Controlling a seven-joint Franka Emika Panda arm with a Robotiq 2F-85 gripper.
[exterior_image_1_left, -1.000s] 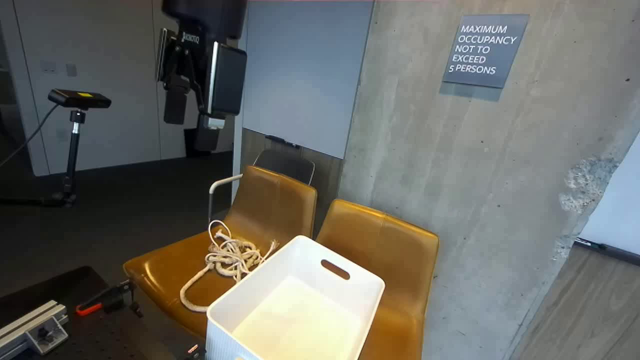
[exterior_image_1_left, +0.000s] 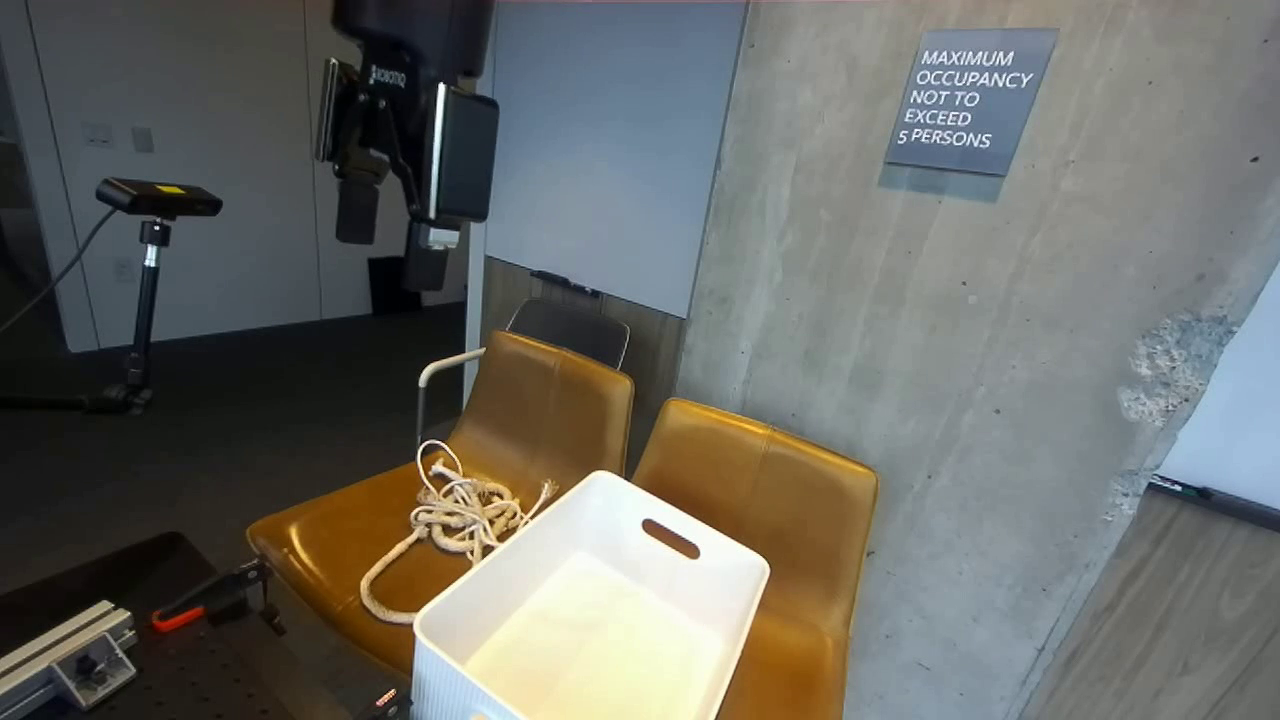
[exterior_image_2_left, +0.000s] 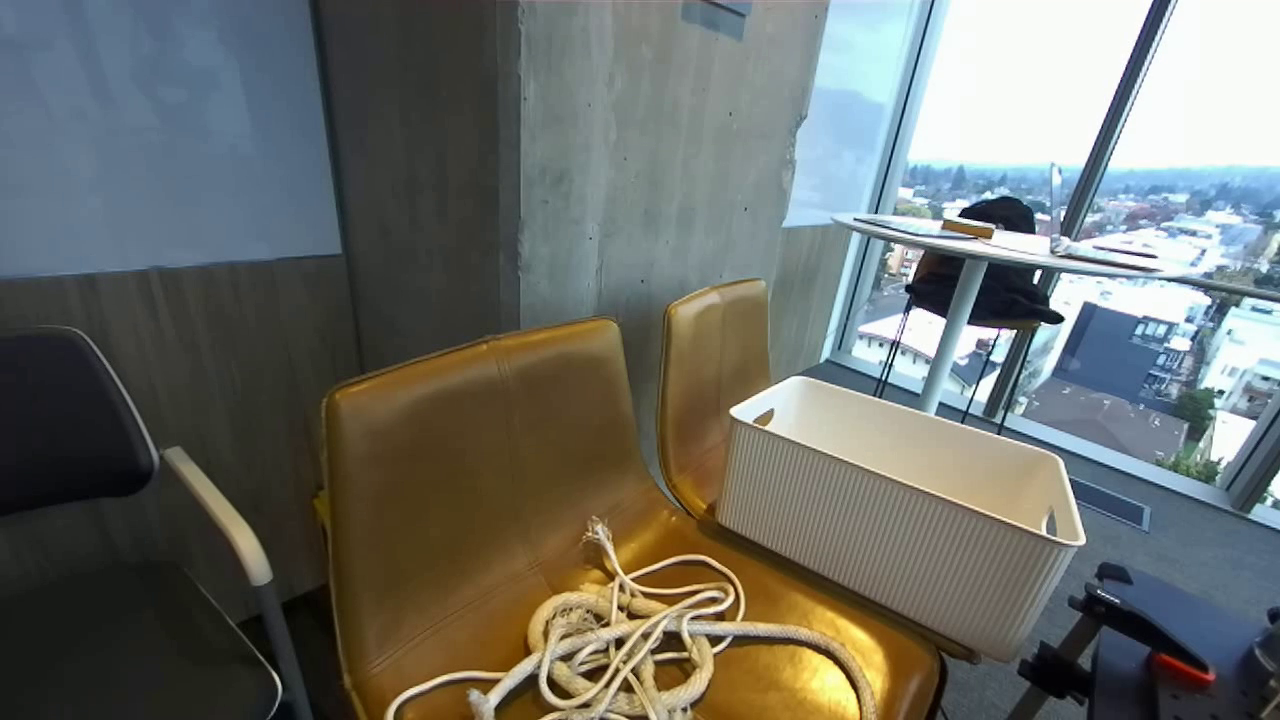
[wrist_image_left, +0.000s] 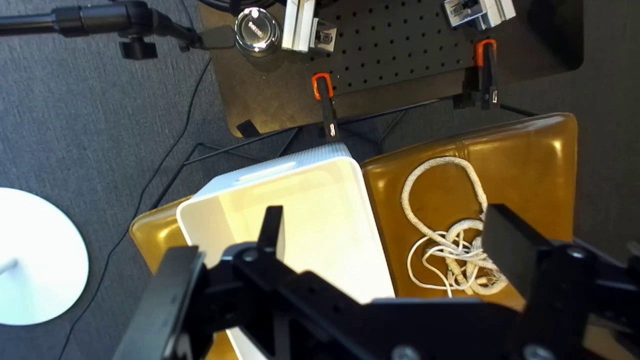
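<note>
A pale rope (exterior_image_1_left: 462, 510) lies in a loose tangle on the seat of the left tan chair (exterior_image_1_left: 546, 396). Beside it a white bin (exterior_image_1_left: 708, 600) rests across the seats, with no contents showing on its floor. High above the chairs my gripper (exterior_image_1_left: 390, 258) hangs open, its fingers pointing down and nothing between them. From the wrist view, the rope (wrist_image_left: 444, 231) shows near the right finger (wrist_image_left: 510, 246), well below it, and the bin (wrist_image_left: 324, 222) spreads out under the middle of the fingers. In the second exterior view the rope (exterior_image_2_left: 636, 648) is partly cut off by the lower edge; the gripper is out of sight there.
A dark workbench (wrist_image_left: 396, 54) with orange-tipped clamps (wrist_image_left: 324, 87) borders the chairs. A camera on a stand (exterior_image_1_left: 156, 198) is at the left. Chair backs (exterior_image_2_left: 480, 444) rise behind the rope and bin, near the concrete wall (exterior_image_1_left: 960, 360). The air above the seats is clear.
My gripper has shifted slightly up and to the right in the first exterior view. The rope, bin and chairs have stayed put.
</note>
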